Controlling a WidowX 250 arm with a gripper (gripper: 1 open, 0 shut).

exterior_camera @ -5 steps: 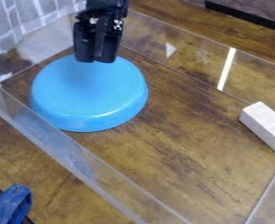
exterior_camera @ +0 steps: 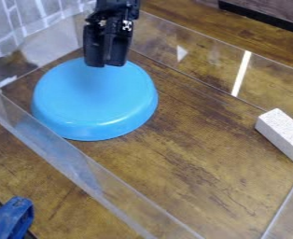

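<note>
A black gripper (exterior_camera: 106, 58) hangs at the top centre of the camera view, over the back part of a round, smooth blue dome-like disc (exterior_camera: 94, 105) on the wooden table. Its lower parts look dark and close together; whether they are open or shut I cannot tell. I cannot tell whether it touches the disc.
A white speckled block (exterior_camera: 284, 134) lies at the right. A blue object (exterior_camera: 9, 220) sits at the lower left corner. Clear plastic walls enclose the wooden floor (exterior_camera: 199, 159), whose middle and right are mostly bare.
The gripper shows only very slight movement. The disc and block have not visibly moved.
</note>
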